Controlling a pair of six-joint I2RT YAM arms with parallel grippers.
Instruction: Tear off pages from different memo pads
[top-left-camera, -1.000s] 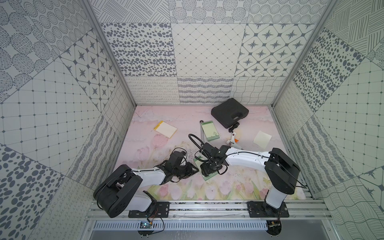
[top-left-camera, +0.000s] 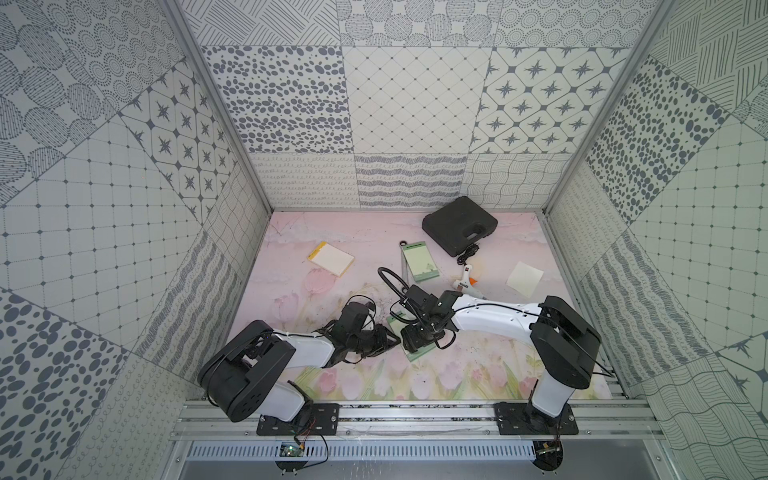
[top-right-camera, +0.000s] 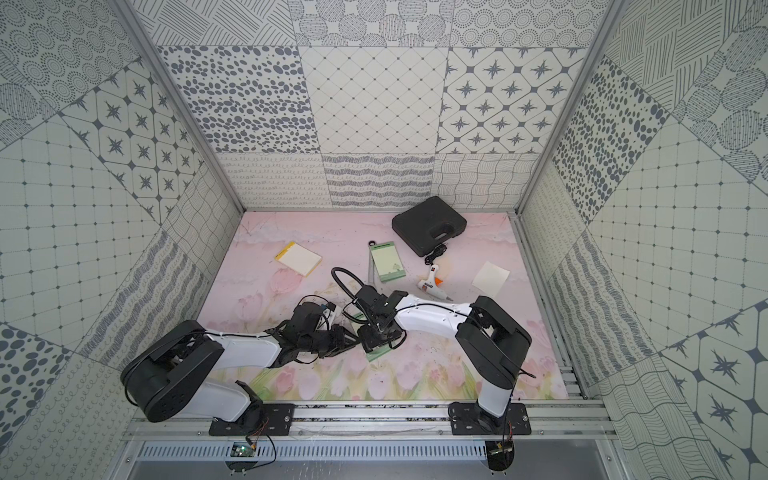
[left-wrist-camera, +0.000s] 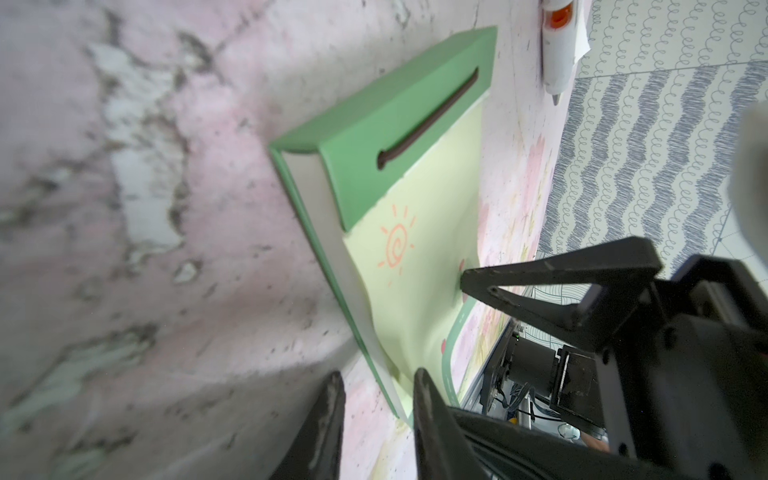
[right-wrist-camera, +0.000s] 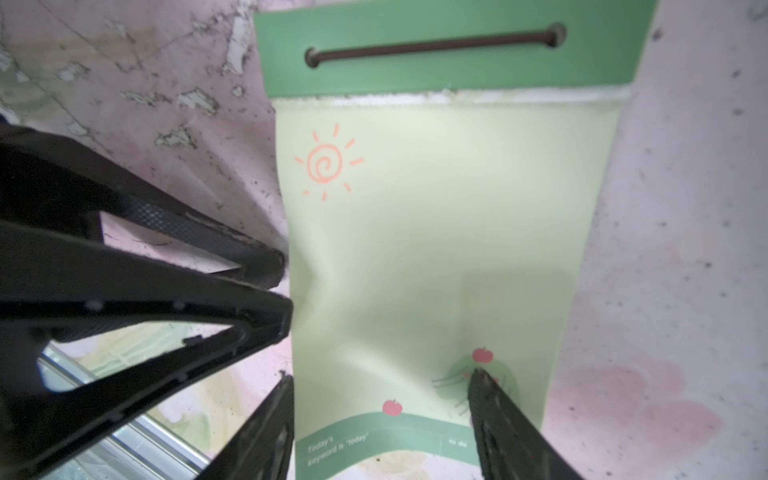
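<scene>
A green memo pad (right-wrist-camera: 448, 224) with a pale top page, red sun print and corded green binding lies front centre under my grippers. In the left wrist view, my left gripper has its two fingertips at the pad's lower end, a gap between them. My right gripper is over the pad's lower part, its fingers apart, the page bowed beneath. Another green pad (top-left-camera: 420, 260) lies behind, and a yellow-edged pad (top-left-camera: 330, 258) sits at the back left.
A black case (top-left-camera: 458, 224), a glue gun (top-right-camera: 432, 280) and a loose pale sheet (top-left-camera: 525, 279) occupy the back and right. Table space left of the grippers is clear.
The left arm's elbow has shifted a little rightward and back into the table, its gripper staying beside the pad. The right arm looks unchanged.
</scene>
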